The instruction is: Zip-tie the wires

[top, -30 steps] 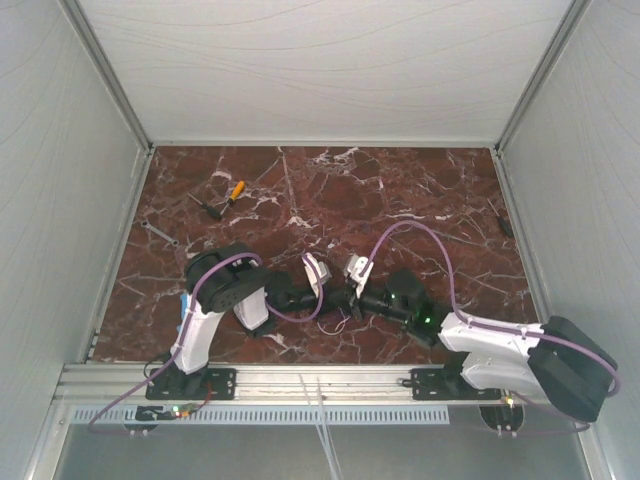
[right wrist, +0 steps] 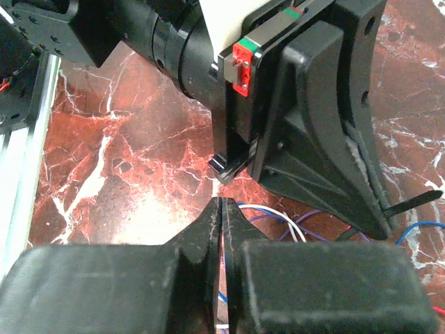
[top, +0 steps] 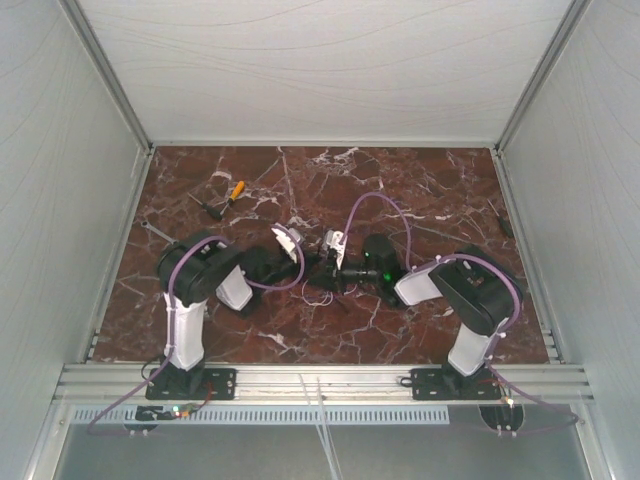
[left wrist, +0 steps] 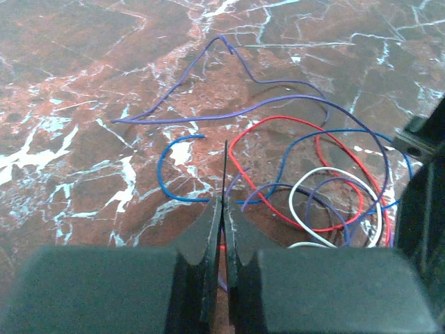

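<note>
Loosely coiled blue, red, white and purple wires lie on the marble table. In the left wrist view, my left gripper is shut on the black zip tie, whose thin end rises between the tips. From the right wrist view, the black zip tie also juts past the left gripper's end, outside my right fingers. My right gripper is shut with nothing between its tips, close beside the left gripper. Part of the wires shows in front of it; the rest is hidden by the grippers.
A screwdriver with an orange handle and a dark tool lie at the back left. A wrench rests at the left. Another dark tool sits near the right edge. The table's back middle is clear.
Both grippers have shifted left together over the table, the right arm folding inward. The right gripper remains shut.
</note>
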